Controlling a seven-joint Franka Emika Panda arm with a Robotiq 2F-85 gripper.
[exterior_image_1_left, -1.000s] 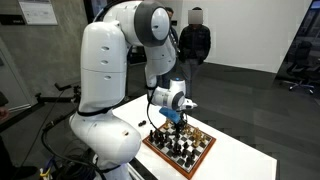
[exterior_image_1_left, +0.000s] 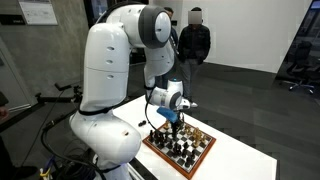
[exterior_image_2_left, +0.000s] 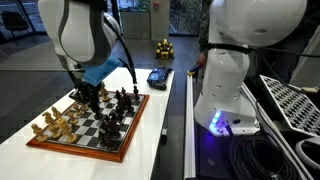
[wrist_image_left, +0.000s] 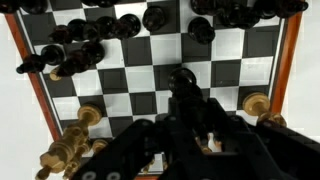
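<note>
A chessboard (wrist_image_left: 141, 79) with a brown frame lies on the white table, holding dark and light wooden pieces. My gripper is low over the middle squares, pointing down. Between its black fingertips sits the round top of a dark chess piece (wrist_image_left: 182, 77), and the fingers are shut on it. The fingers hide most of that piece's body. From the side, the gripper (exterior_image_2_left: 93, 96) stands among the pieces; whether the held piece touches the board cannot be made out.
Dark pieces (exterior_image_2_left: 113, 128) crowd one side of the board, light pieces (exterior_image_2_left: 60, 126) the other. Close to the gripper stands another dark piece (wrist_image_left: 201, 30). Bare white table (exterior_image_1_left: 240, 158) lies to the board's right. A person (exterior_image_1_left: 195, 40) stands behind the table.
The gripper and wrist have shifted very slightly left in exterior view 1. The board and other pieces look unmoved.
</note>
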